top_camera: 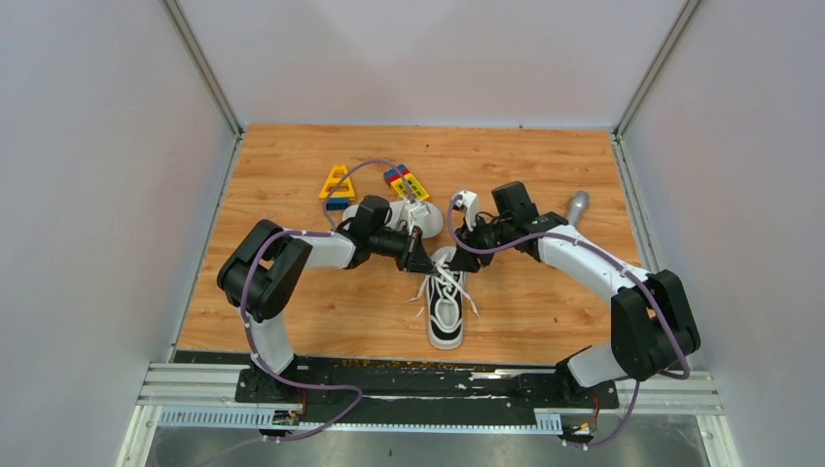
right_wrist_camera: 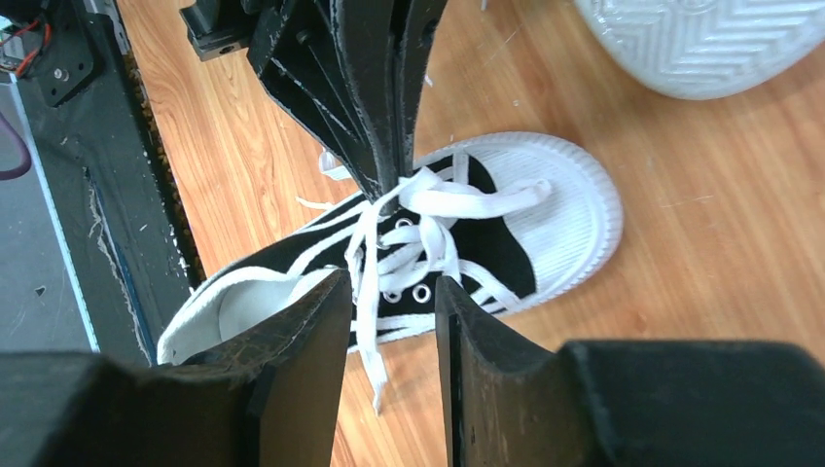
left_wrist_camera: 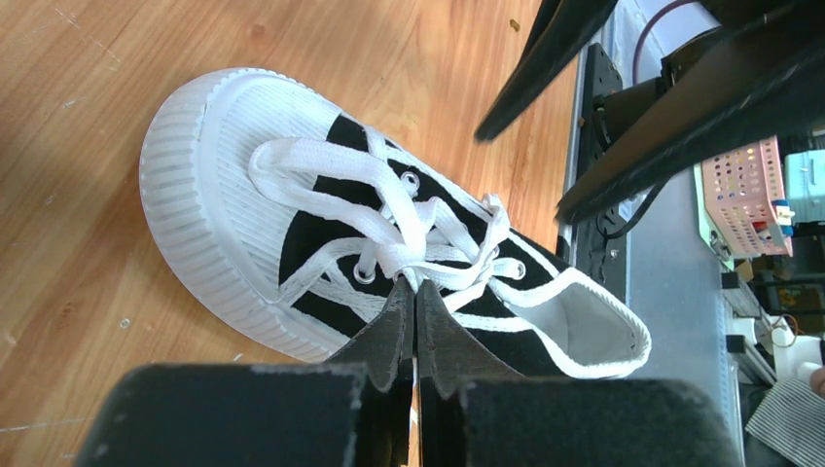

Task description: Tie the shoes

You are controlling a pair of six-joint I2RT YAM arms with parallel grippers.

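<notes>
The black and white shoe (top_camera: 447, 326) rests on the table, its opening toward the front edge and its toe under the grippers. Over its tongue, my left gripper is shut on the white shoelace (left_wrist_camera: 420, 255) at the crossing. A lace loop (left_wrist_camera: 326, 156) extends from there over the toe cap. In the right wrist view, a loose lace end (right_wrist_camera: 368, 326) hangs across the shoe's side. My right gripper stands open above that side, fingers apart, and the lace end shows through the gap without being gripped.
A second shoe (top_camera: 428, 222) lies sole up behind the left gripper. Yellow, red and blue toy blocks (top_camera: 337, 183) sit at the back left, and a grey object (top_camera: 578, 207) lies at the right. Bare wood flanks the shoe.
</notes>
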